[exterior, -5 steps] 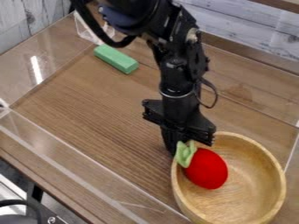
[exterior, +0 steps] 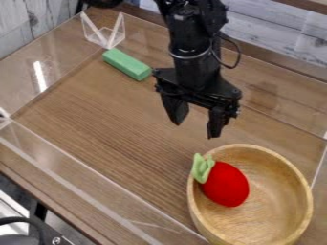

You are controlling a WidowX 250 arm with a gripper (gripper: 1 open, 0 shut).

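Note:
My black gripper point(exterior: 196, 113) hangs over the wooden table point(exterior: 90, 139), above and behind a wooden bowl point(exterior: 266, 217), with open fingers and nothing visible between them. A red vegetable-like object point(exterior: 227, 187) with a green top lies in the left part of the bowl.
A green block point(exterior: 126, 64) lies at the back left, beside a clear V-shaped plastic stand point(exterior: 106, 29) near the table's edge. The left and middle of the table are otherwise clear.
My gripper has risen up and away from the red object and the bowl, toward the back of the table. The red object stays in the bowl.

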